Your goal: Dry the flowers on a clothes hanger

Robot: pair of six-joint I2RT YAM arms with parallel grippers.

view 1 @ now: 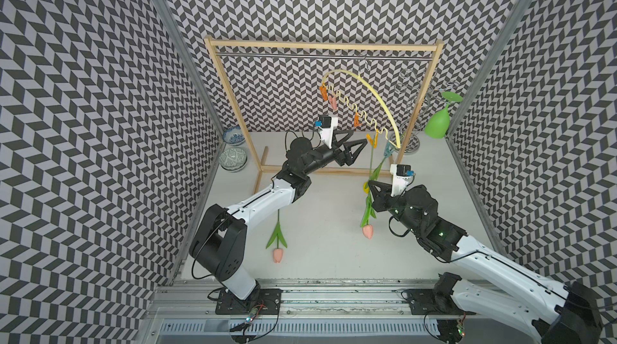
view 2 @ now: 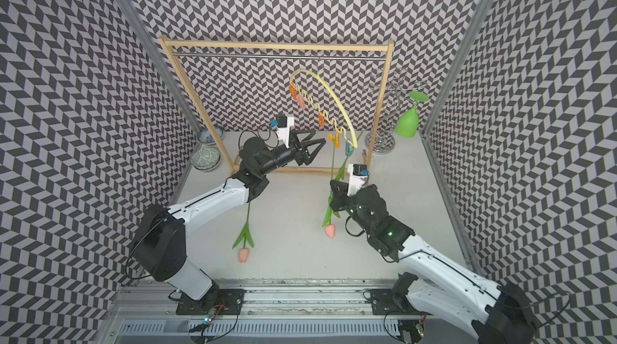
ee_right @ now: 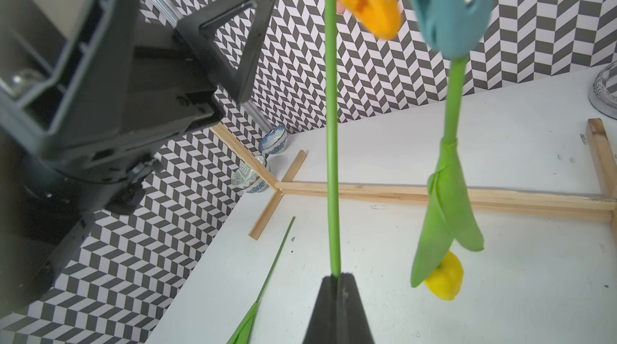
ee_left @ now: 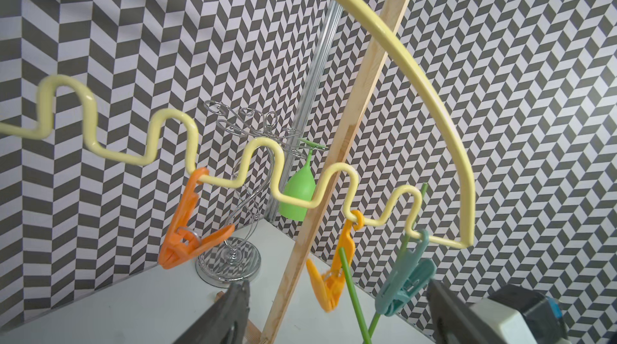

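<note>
A pale yellow wavy hanger hangs under the rack's rod, carrying several clips. At its right end, a teal clip grips the stem of a yellow tulip that hangs head down. Beside it hangs a yellow-orange clip. My right gripper is shut on the green stem of a pink tulip, bloom downward. That stem's upper end overlaps the yellow-orange clip; whether it is pinched, I cannot tell. My left gripper is open and empty, left of this clip. Another pink tulip lies on the table.
A wooden rack frames the hanger. More orange clips hang farther left. Bowls sit at the back left; a metal stand and green vase are at the back right. The front middle of the table is clear.
</note>
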